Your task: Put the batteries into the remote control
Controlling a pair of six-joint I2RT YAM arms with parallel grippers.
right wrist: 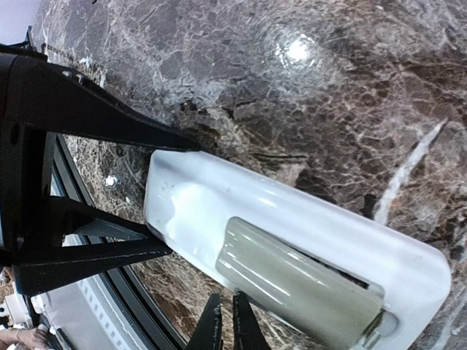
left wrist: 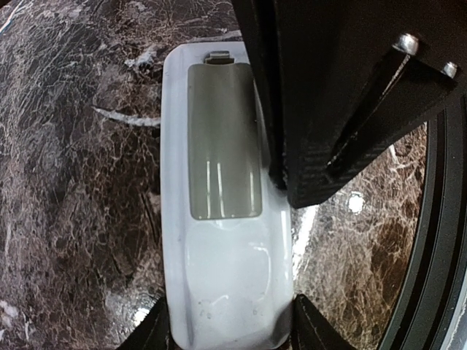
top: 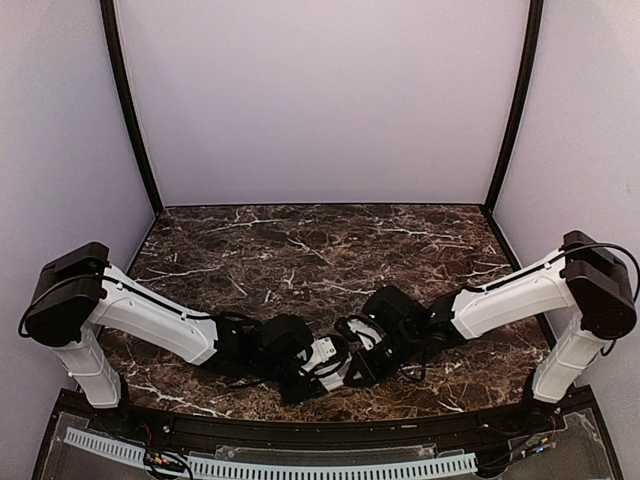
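The white remote control (left wrist: 237,270) lies face down near the table's front, its grey battery cover (left wrist: 225,146) over the compartment. In the right wrist view a dark gap shows along one long edge of the cover (right wrist: 299,284), which appears slightly raised there. No battery shows; whatever is under the cover is hidden. My left gripper is shut on the plain end of the remote. Beside the remote's long edge, close to the cover, my right gripper is shut with nothing visible between its fingers.
The dark marbled table (top: 320,250) is clear behind the arms. A black rail (top: 250,422) runs along its front edge, close to both grippers. Pale walls (top: 320,100) stand at the back and sides.
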